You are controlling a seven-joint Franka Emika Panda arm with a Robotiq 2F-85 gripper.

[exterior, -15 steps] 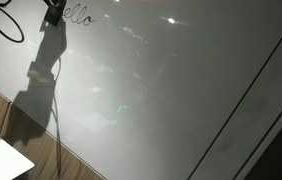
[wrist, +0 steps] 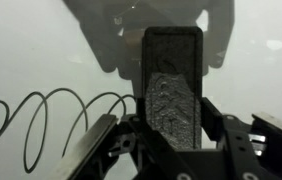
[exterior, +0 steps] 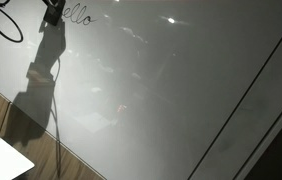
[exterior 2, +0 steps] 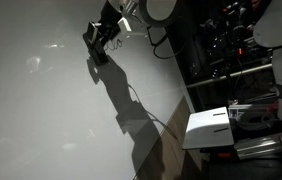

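A black eraser point(wrist: 171, 85) with a worn grey patch stands between the fingers of my gripper, which is shut on it. The handwriting point(wrist: 56, 115) runs in dark loops up to the eraser's left edge in the wrist view. From exterior view 1 the letters "ello" point(exterior: 79, 14) are readable on the whiteboard point(exterior: 161, 80), while the eraser point(exterior: 54, 13) sits over the word's start. Exterior view 2 has the eraser point(exterior 2: 96, 42) at or very near the board; contact cannot be made out clearly.
The arm's long shadow point(exterior: 36, 95) falls across the board. A wooden strip point(exterior: 46, 150) and a white panel point(exterior: 1, 158) lie along the lower left in exterior view 1. The rest of the board is clear of objects.
A small coloured glint on the board went from green to reddish.
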